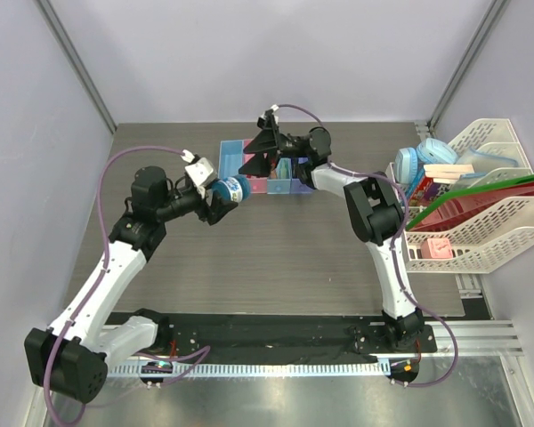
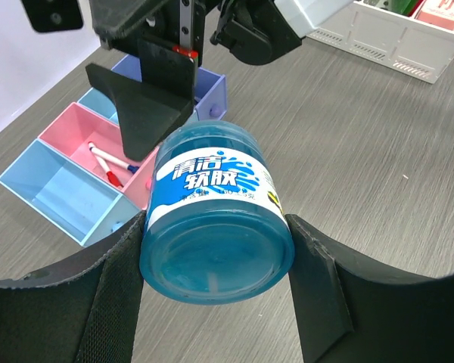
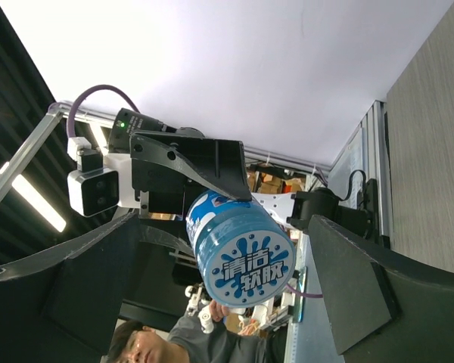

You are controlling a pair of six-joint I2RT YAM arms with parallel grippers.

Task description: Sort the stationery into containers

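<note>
A blue jar with a white Chinese-lettered label (image 2: 212, 178) is held in the air, my left gripper (image 1: 215, 197) shut around it. In the right wrist view the jar (image 3: 246, 253) shows its printed end towards my right gripper, which stands open with nothing clasped between its fingers. From above, the right gripper (image 1: 258, 156) is a little beyond the jar (image 1: 231, 189) and apart from it. Behind them lies the coloured sectioned box (image 1: 231, 158). A red-and-white pen and a blue-and-white pen (image 2: 106, 162) rest in its pink compartment (image 2: 64, 128); the light blue compartment (image 2: 68, 193) at the near end is empty.
At the right stands a white basket rack (image 1: 489, 245) with books, a red and a green folder (image 1: 481, 200), blue headphones (image 1: 427, 156) and a pink box (image 1: 436, 248). The table's middle (image 1: 276, 258) is bare.
</note>
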